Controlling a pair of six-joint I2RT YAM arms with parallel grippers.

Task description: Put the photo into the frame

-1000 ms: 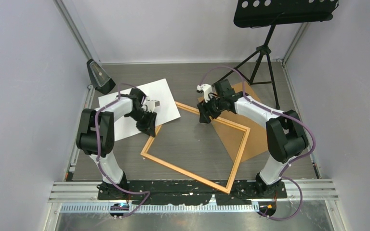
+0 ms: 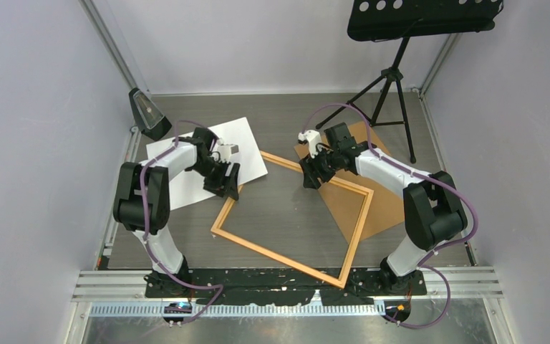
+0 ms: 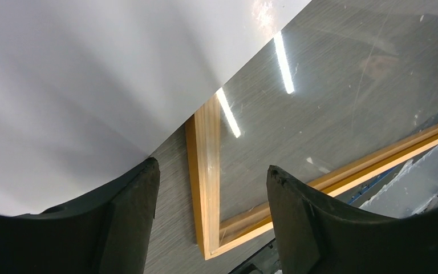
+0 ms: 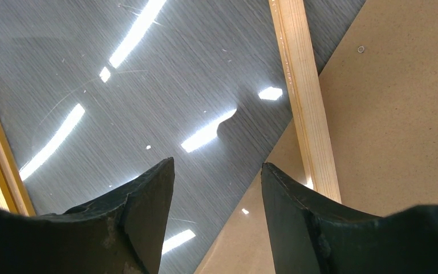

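A wooden frame [image 2: 286, 263] with a clear pane lies in the middle, tilted. A white sheet [image 2: 186, 188] overlaps its upper left edge; in the left wrist view the sheet [image 3: 102, 68] covers part of that bar [image 3: 205, 165]. My left gripper [image 2: 227, 188] stands open at that edge with nothing between its fingers. My right gripper [image 2: 314, 176] is at the far bar, its fingers apart and empty, with the bar [image 4: 301, 97] beside them in the right wrist view.
A brown board [image 2: 383, 215] lies under the frame's right side. A black music stand [image 2: 394, 72] stands at back right, a dark lamp-like object [image 2: 149, 113] at back left. Walls enclose the area.
My right gripper and the frame have moved slightly to the right since a second ago. My left gripper has shifted slightly, and its fingers have spread apart.
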